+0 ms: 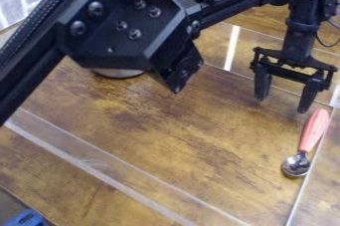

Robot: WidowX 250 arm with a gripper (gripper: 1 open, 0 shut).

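My black gripper hangs open at the upper right above the wooden table, nothing between its fingers. Just below it, a spoon with a red handle and a round metal head lies lengthwise near the right edge, apart from the fingers. The large black arm fills the upper left and hides most of the metal pot, of which only the lower rim shows.
The wooden table is clear in the middle and lower left. Clear strips run across it. A blue object sits at the bottom-left corner, and whitish material lies at the top left.
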